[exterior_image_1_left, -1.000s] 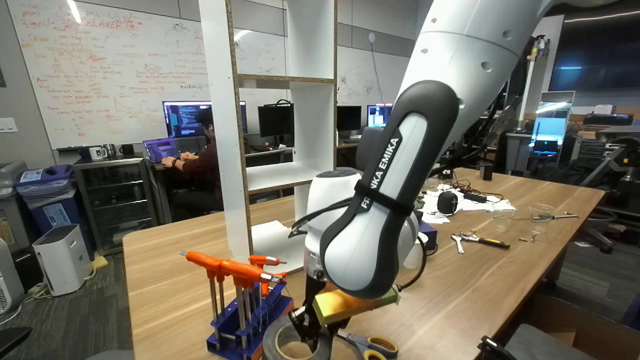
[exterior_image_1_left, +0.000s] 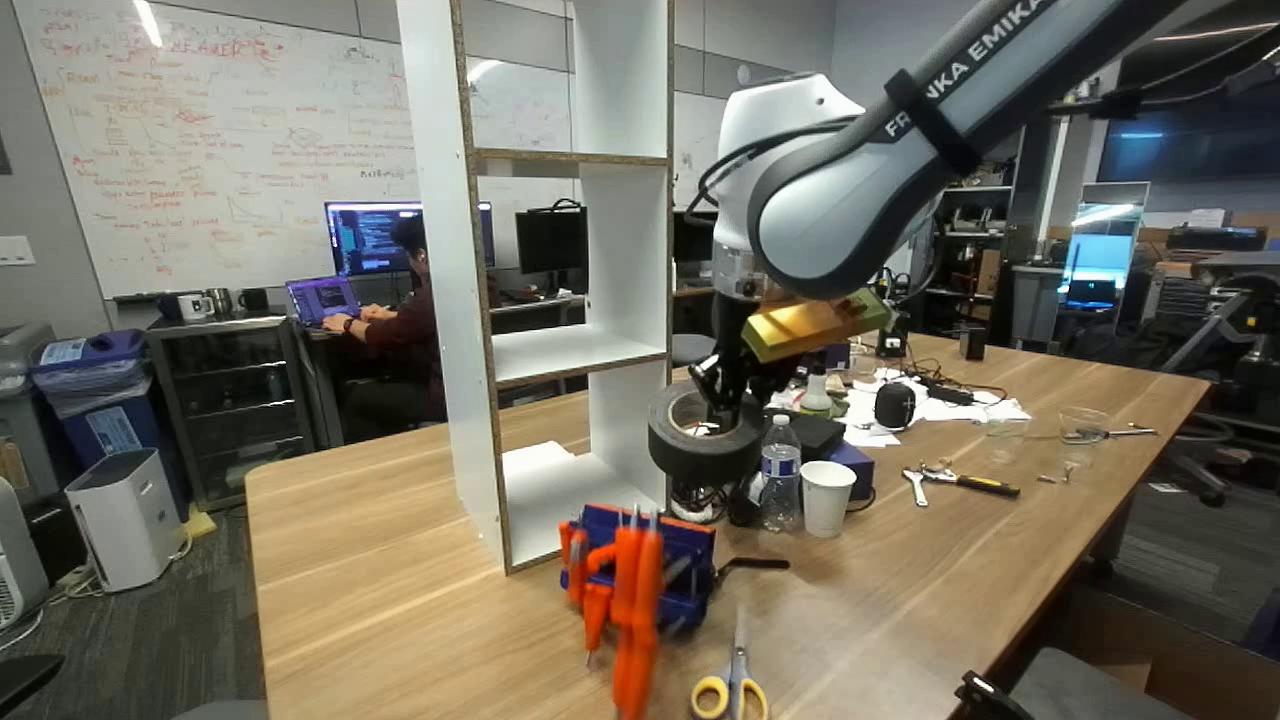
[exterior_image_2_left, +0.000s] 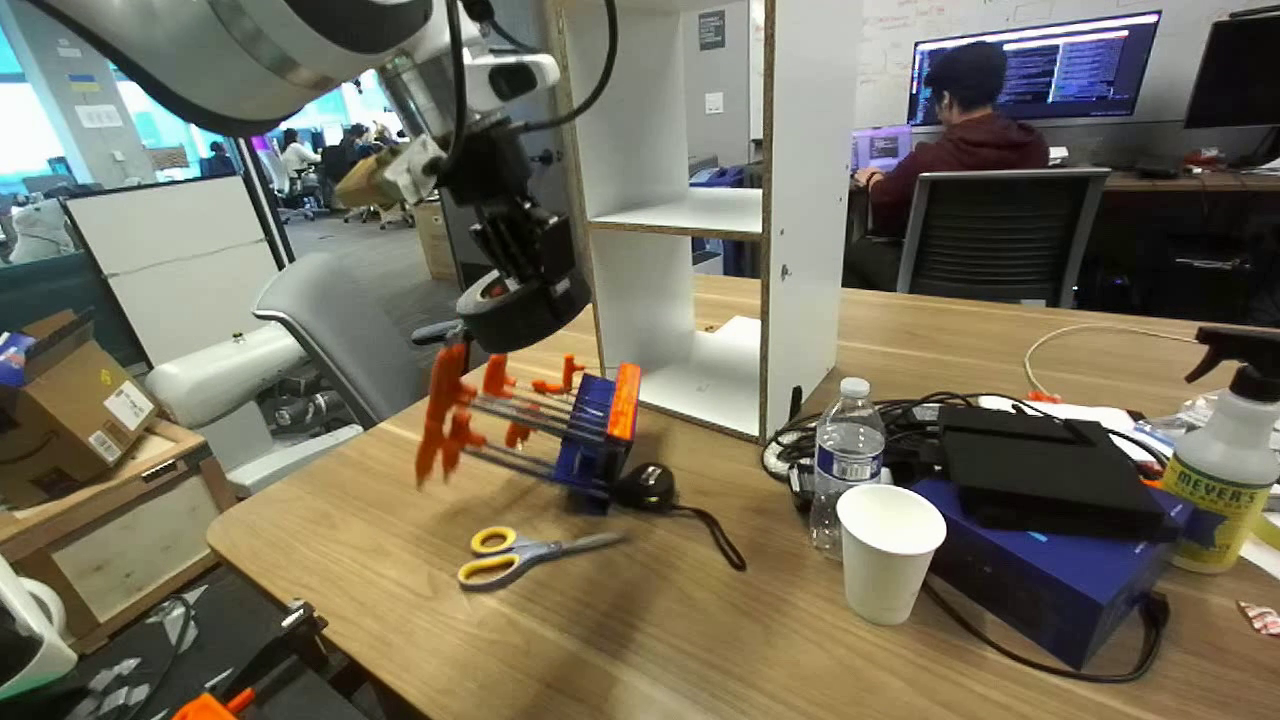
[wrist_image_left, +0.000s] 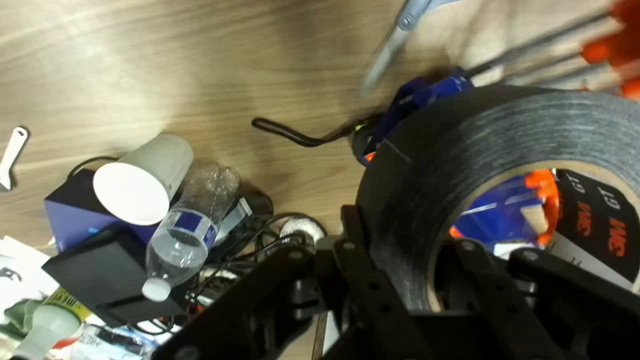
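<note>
A roll of black tape (exterior_image_1_left: 705, 454) hangs above the table with my gripper (exterior_image_1_left: 720, 414) shut on one side of its ring. From above in the wrist view, the roll (wrist_image_left: 432, 150) fills the right, one finger inside its hole and one outside. In exterior view 2 the roll (exterior_image_2_left: 524, 314) is over a blue stand (exterior_image_2_left: 588, 432) of orange-handled hex keys (exterior_image_2_left: 446, 414). The stand is tilted, its keys pointing sideways toward the table's front edge and looking blurred. Yellow-and-grey scissors (exterior_image_2_left: 501, 562) lie flat beside it.
A white open shelf (exterior_image_1_left: 546, 480) stands close behind the stand. A water bottle (exterior_image_2_left: 847, 462), a paper cup (exterior_image_2_left: 890, 552), a black tape measure (exterior_image_2_left: 645, 486) and a blue box (exterior_image_2_left: 1020, 588) are nearby. Bare tabletop (exterior_image_1_left: 360, 564) lies left of the shelf.
My gripper has risen and moved back toward the shelf with the tape roll. The hex key stand, upright before, is now tipped and shifted toward the right. The scissors have shifted and turned.
</note>
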